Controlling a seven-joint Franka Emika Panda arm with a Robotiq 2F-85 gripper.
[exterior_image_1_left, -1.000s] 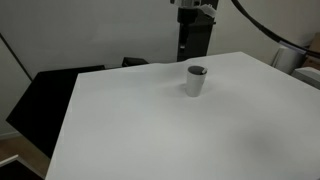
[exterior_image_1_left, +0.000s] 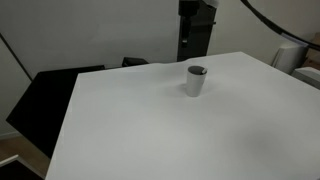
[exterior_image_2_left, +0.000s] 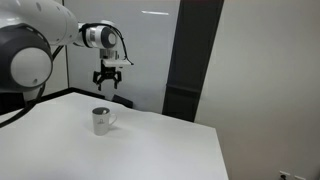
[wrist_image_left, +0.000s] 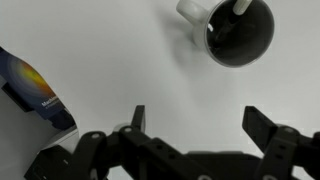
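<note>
A white mug (exterior_image_1_left: 194, 83) stands upright on the white table (exterior_image_1_left: 130, 110). Looking down from the wrist, I see into the mug (wrist_image_left: 238, 48), whose inside is dark, with a pale marker-like stick (wrist_image_left: 232, 18) leaning in it. The mug's handle (wrist_image_left: 192, 11) points to the upper left there. My gripper is open, its fingertips wide apart with only bare table between them. In exterior view 2 the gripper (exterior_image_2_left: 107, 77) hangs high above the table, beyond the mug (exterior_image_2_left: 101, 121) and clear of it.
A dark box with a colourful label (wrist_image_left: 30, 85) lies at the left in the wrist view. Grey and brown boxes (exterior_image_1_left: 290, 57) stand past the table's right edge. Most of the tabletop is clear around the mug.
The arm at the top of exterior view 1 has shifted slightly over the last second. The mug has stayed in place.
</note>
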